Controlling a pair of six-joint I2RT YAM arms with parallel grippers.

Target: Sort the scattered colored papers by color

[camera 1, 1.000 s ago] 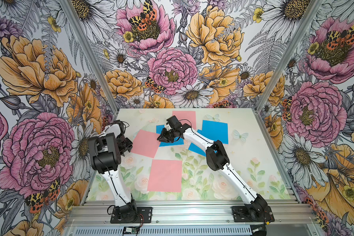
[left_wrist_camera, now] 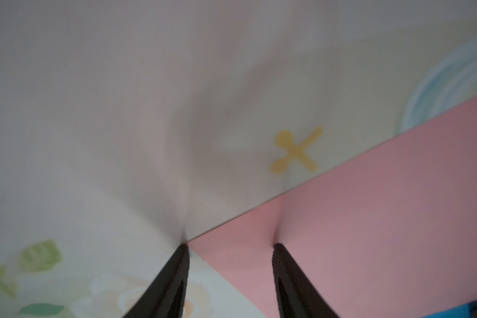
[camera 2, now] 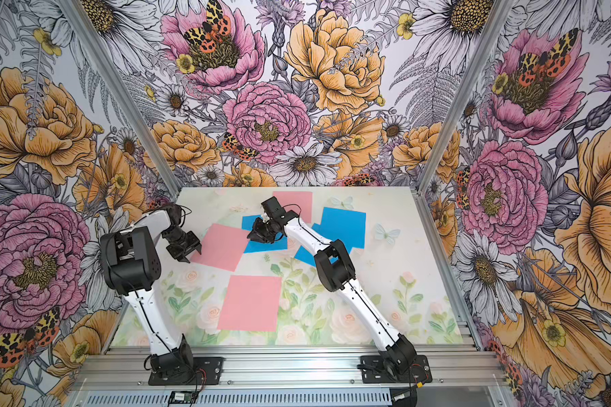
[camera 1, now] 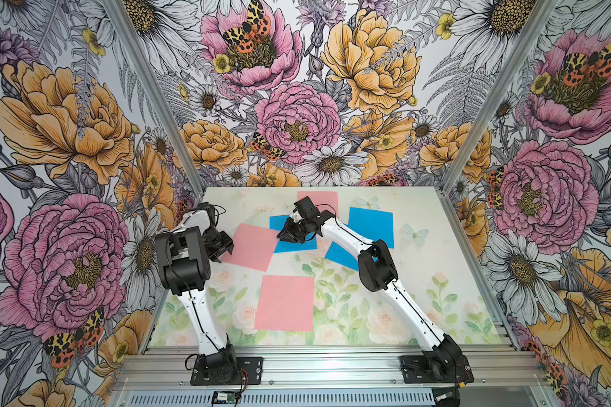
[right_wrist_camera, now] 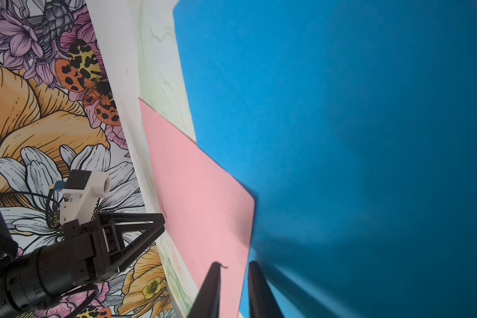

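Note:
A pink sheet lies left of centre, its right side next to a blue sheet; in the right wrist view its near corner overlaps the blue paper. My left gripper stands part open at a corner of the pink paper, which shows between its fingertips. Over the blue sheet is my right gripper, its fingers parted by a narrow gap and no paper visibly gripped. Another pink sheet lies in front, and a third pink sheet at the back is partly covered by the right arm.
Right of centre lie a blue sheet and another blue sheet, partly hidden by the right arm. The table's right side is otherwise free of paper. Both grippers stand fairly close together on the left half.
My left gripper has shifted slightly right, to the left edge of the pink sheet. The right gripper has edged a little to the right. The sheets look nearly unmoved.

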